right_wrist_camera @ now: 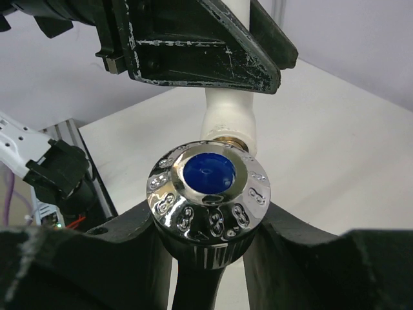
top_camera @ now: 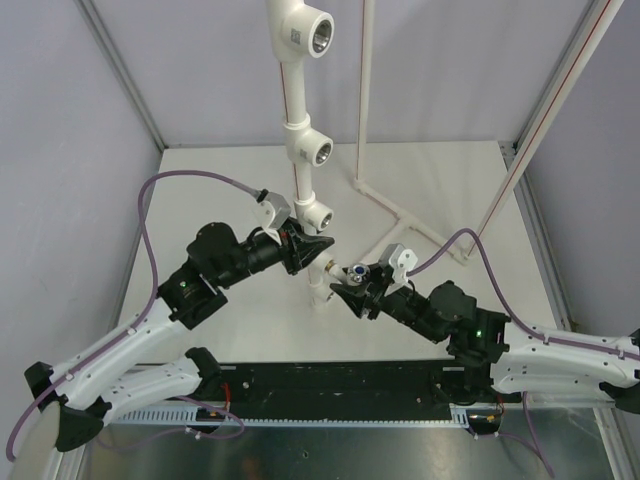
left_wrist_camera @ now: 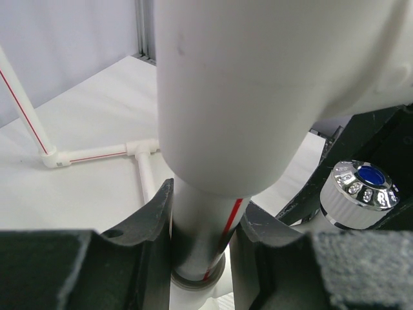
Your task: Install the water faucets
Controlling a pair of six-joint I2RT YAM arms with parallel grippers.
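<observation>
A white vertical pipe (top_camera: 295,100) with branch fittings stands at the centre. My left gripper (top_camera: 304,250) is part open around it; in the left wrist view its fingers are on either side of the pipe (left_wrist_camera: 205,226) under a large fitting. My right gripper (top_camera: 365,285) is shut on a faucet (right_wrist_camera: 206,200) with a chrome, blue-centred cap, held at a lower white fitting (right_wrist_camera: 229,119) with a brass threaded end, just below my left gripper. Whether the faucet is seated in the fitting is hard to tell.
A white pipe frame (top_camera: 400,218) stands on the white board (top_camera: 200,160) to the right and behind. Higher fittings (top_camera: 310,147) on the pipe show open sockets. Walls enclose the sides.
</observation>
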